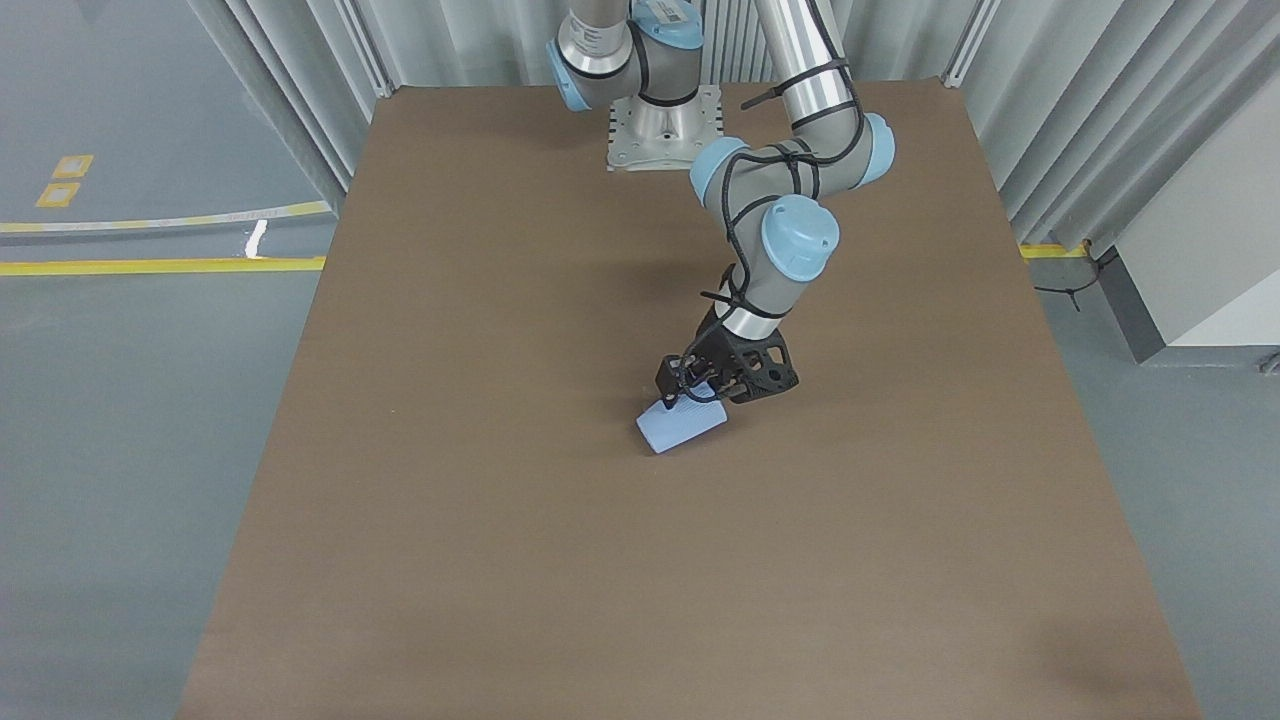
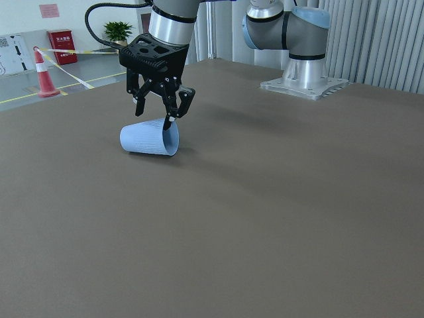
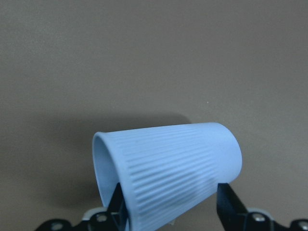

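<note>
A light blue ribbed cup (image 3: 168, 163) lies on its side on the brown table, at the middle in the front view (image 1: 680, 426) and left of middle in the left view (image 2: 142, 137). My gripper (image 2: 156, 112) is open just over it, fingers pointing down. In the wrist view one finger (image 3: 117, 207) reaches to the cup's open rim; the other stands beside the cup's narrower end, lower right. Whether either finger touches the cup is hard to tell.
The table (image 1: 672, 564) is otherwise bare, with wide free room on all sides. The arm's base plate (image 2: 311, 91) stands at the back edge, with a corrugated curtain behind it.
</note>
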